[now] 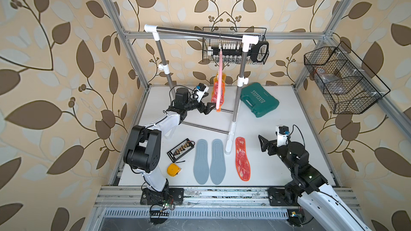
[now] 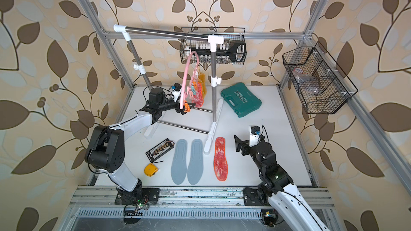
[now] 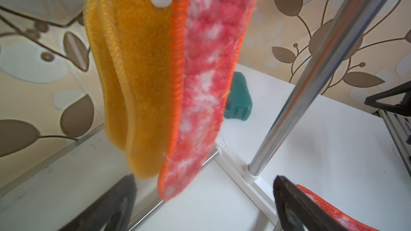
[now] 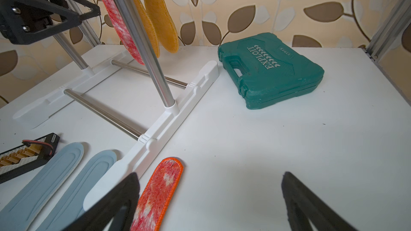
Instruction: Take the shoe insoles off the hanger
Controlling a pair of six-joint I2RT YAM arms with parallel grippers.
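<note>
A pink hanger hangs from the rack's top bar, carrying a red-and-white insole and yellow insoles on clips. My left gripper is open just left of the hanging insoles; in the left wrist view they are directly in front of its fingers, with nothing held. My right gripper stands open at the right of the table, empty. A red insole and two grey insoles lie flat on the table.
The metal rack's upright stands beside the hanging insoles. A green case, a yellow tape measure and a black bit set are on the table. The table's right middle is clear.
</note>
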